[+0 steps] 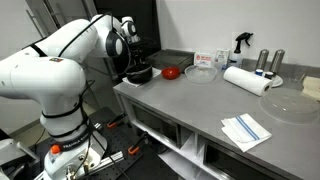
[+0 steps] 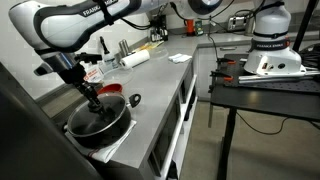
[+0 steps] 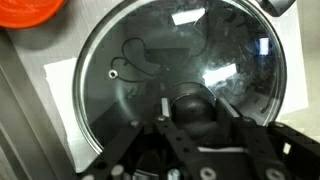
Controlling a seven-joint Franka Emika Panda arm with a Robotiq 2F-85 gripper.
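A dark pot stands at the far left end of the counter, its glass lid over it. In the wrist view the lid's round black knob sits between the fingertips of my gripper, which is shut on it. From exterior view 2 the gripper reaches down onto the lid from above. The lid appears to rest on the pot; whether any gap lies beneath it cannot be made out.
A white cloth lies under the pot. A red bowl is close by, with a clear container farther along. Paper towel roll, bottles and folded cloth occupy the right side. Mid-counter is free.
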